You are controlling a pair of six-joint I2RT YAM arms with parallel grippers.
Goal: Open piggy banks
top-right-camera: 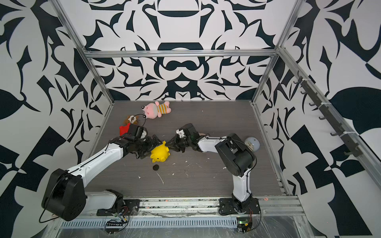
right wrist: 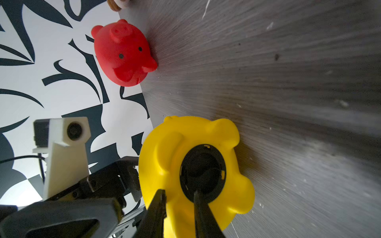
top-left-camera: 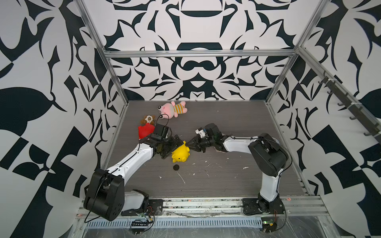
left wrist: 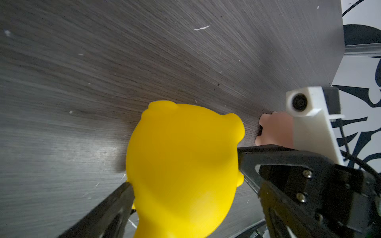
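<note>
A yellow piggy bank (top-left-camera: pixel 180 153) lies on its side between my two grippers. Its underside, in the right wrist view, shows a dark round hole (right wrist: pixel 202 168) with a black rim. My left gripper is open, a finger on either side of the bank. My right gripper is part open at the underside, one fingertip at the hole's lower edge; whether it touches is unclear. A small black disc (top-left-camera: pixel 176 167), like a plug, lies on the table in front of the bank. A red piggy bank (right wrist: pixel 123 53) stands at the left.
A pink plush toy (top-left-camera: pixel 171 109) and a brown toy (top-left-camera: pixel 147 119) lie at the back left. A pink object (left wrist: pixel 275 127) lies behind the right gripper, a pale ball (top-right-camera: pixel 252 143) at the right. The table (top-left-camera: pixel 238 178) is clear at the front right apart from scraps.
</note>
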